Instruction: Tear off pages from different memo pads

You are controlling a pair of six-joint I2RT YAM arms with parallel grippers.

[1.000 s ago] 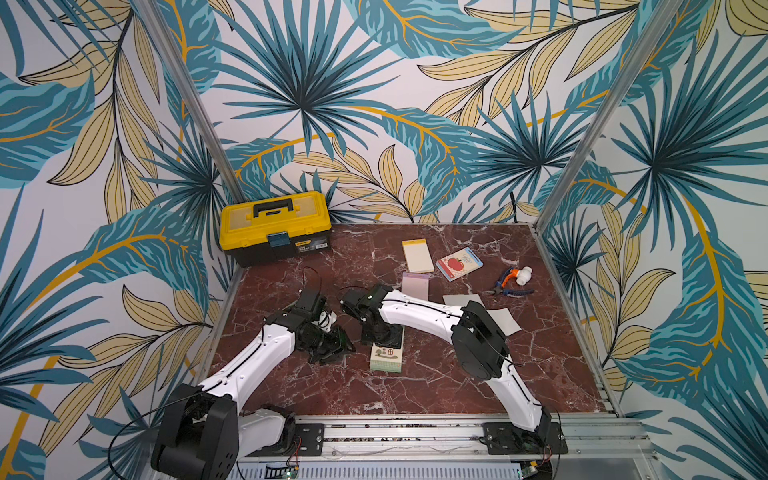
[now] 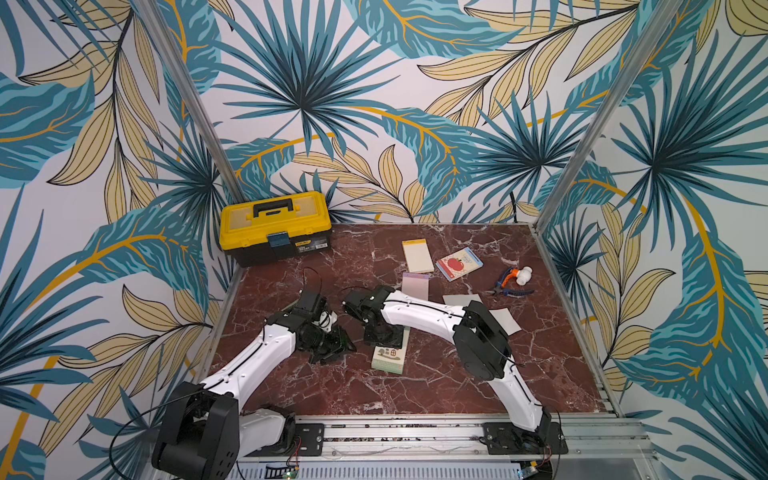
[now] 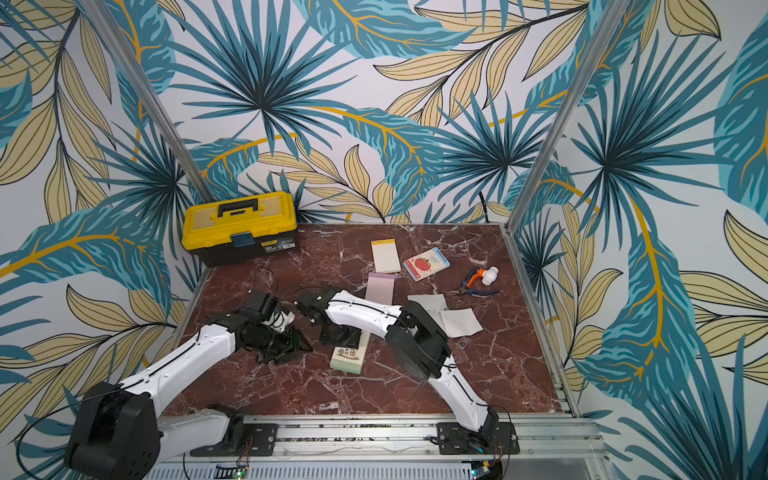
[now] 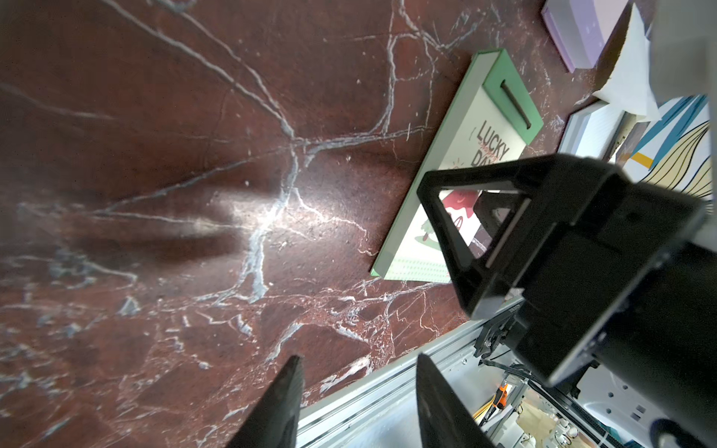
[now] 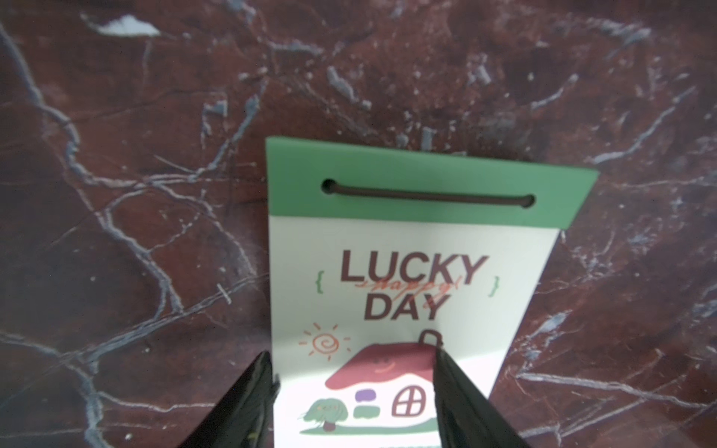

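The "LUCKY DAY" memo pad (image 5: 478, 313), white with a green binding strip, lies flat on the marble table. Over it is my right gripper, its fingers apart, one near the pad's left edge and the other above the picture. Whether they touch the pad cannot be told. The same pad (image 4: 418, 246) shows in the left wrist view, partly behind the right gripper. My left gripper is open and empty, to the left of the pad. Behind the right arm lies a lilac pad (image 2: 415, 285); further back are a yellow-topped pad (image 2: 417, 256) and an apple-cover pad (image 2: 460, 264).
An open white pad lies right of the right arm. Pliers (image 2: 512, 291) and an orange-and-white object (image 2: 521, 276) are at the far right. A yellow toolbox (image 2: 276, 224) stands at the back left. The front right of the table is bare.
The Lucky Day pad has turned slightly and shifted a little to the right, and my right gripper has moved slightly. The left arm looks still.
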